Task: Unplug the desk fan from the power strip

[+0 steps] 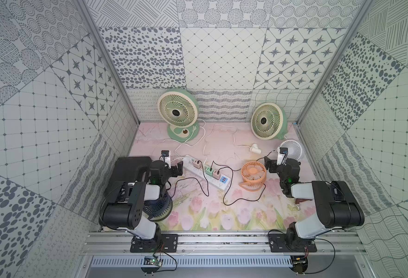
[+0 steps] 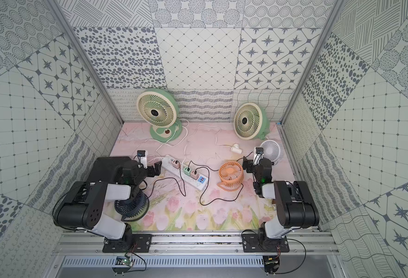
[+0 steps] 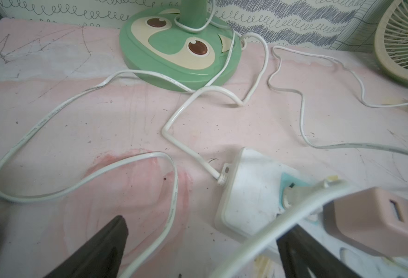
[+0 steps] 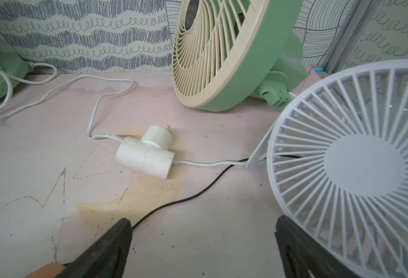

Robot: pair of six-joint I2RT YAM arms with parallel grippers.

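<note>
Across the middle of the table lies the white power strip (image 1: 191,172), with several plugs and adapters in it. In the left wrist view a pinkish adapter (image 3: 373,217) sits in the strip (image 3: 250,194), and a thick white cord (image 3: 282,222) crosses in front of it, close to the camera. My left gripper is open near the strip's left end, nothing gripped. Several fans stand about: a large green fan (image 1: 178,108), a second green fan (image 1: 268,121), an orange fan (image 1: 253,173), a white fan (image 4: 366,164) and a dark fan (image 2: 132,206). My right gripper is open and empty.
White and black cords loop over the table between the fans and the strip. A white T-shaped piece (image 4: 146,153) lies on a cord at the back right. A black box (image 1: 127,173) stands behind the left arm. The front middle of the flowered cloth (image 1: 213,215) is mostly clear.
</note>
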